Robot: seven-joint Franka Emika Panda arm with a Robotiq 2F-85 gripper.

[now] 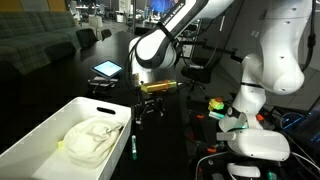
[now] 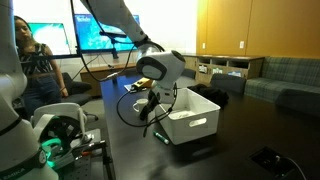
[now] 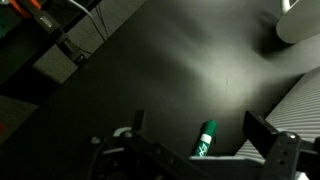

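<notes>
A green-and-white marker (image 1: 134,147) lies on the dark table, just right of a white box (image 1: 40,128). My gripper (image 1: 148,111) hangs above the table, behind the marker in exterior view 1, its fingers spread and empty. In the wrist view the marker (image 3: 204,138) shows between the open fingers, nearer the right one, with table surface around it. Exterior view 2 has the marker (image 2: 161,137) lying below and beside the gripper (image 2: 152,117), apart from it. A pale cloth (image 1: 91,141) is inside the box.
The box wall (image 2: 198,126) stands close beside the marker. A dark pouch-like object (image 2: 275,160) and a tablet-like device (image 1: 107,69) lie farther along the table. Bare tabletop surrounds the marker on its other sides.
</notes>
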